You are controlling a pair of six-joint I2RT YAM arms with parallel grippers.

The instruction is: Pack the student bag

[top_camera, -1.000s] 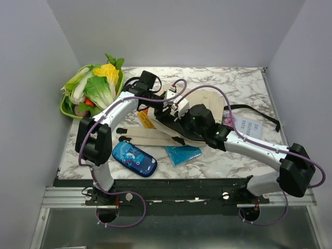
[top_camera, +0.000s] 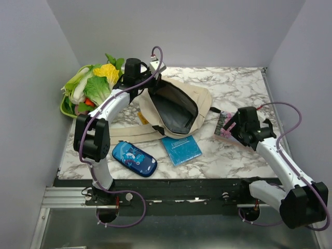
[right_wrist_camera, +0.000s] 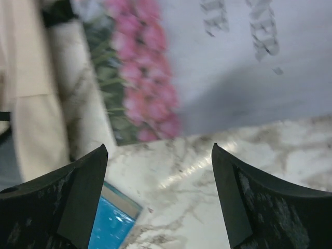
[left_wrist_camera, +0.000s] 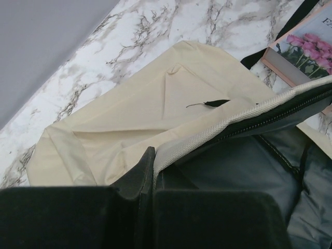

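My left gripper [top_camera: 154, 83] is shut on the rim of the beige bag [left_wrist_camera: 119, 111], whose dark lined interior [top_camera: 171, 111] gapes open, with the zip edge raised in the left wrist view. My right gripper [top_camera: 249, 129] stands open over the pink-flowered book [right_wrist_camera: 233, 78], nothing between its fingers; that view is blurred. A blue book [top_camera: 180, 150] lies just below the bag, and a blue pencil case [top_camera: 134, 158] to its lower left.
A green basket of vegetables [top_camera: 93, 85] stands at the back left. The marble table [top_camera: 233, 83] is clear at the back right and along part of the front.
My right gripper has left the bag and moved right, over the flowered book. My left gripper has shifted up and left with the bag's rim, and the bag hangs wider open.
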